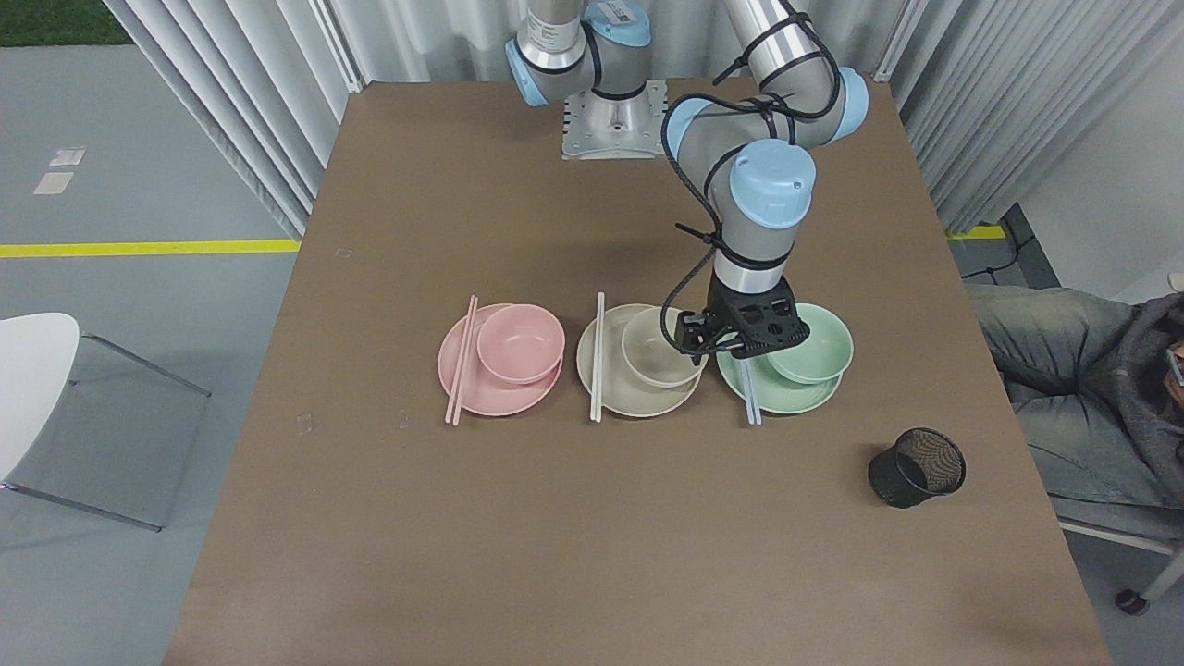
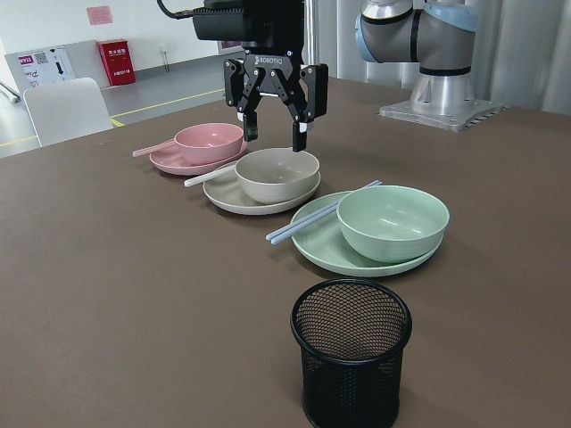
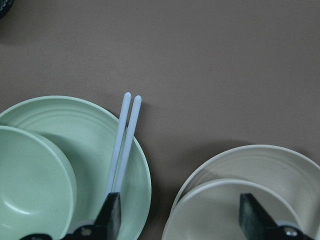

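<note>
Three place settings line the table: pink plate with bowl (image 1: 521, 339) and chopsticks (image 1: 460, 361), cream plate (image 1: 616, 394) with bowl (image 2: 277, 178) and white chopsticks (image 1: 597, 355), green plate (image 1: 777, 400) with bowl (image 2: 393, 223) and pale blue chopsticks (image 3: 127, 135). My gripper (image 2: 274, 127) stands open above the settings, between the cream bowl and the green setting, nothing between its fingers; in the wrist view the blue chopsticks lie beside one finger. The front view largely hides the fingers behind the wrist housing.
A black mesh cup (image 1: 917, 466) stands at front right of the green setting. The table (image 1: 588, 533) is otherwise clear in front and at the left. The robot's base sits at the back; a seated person is beside the right edge.
</note>
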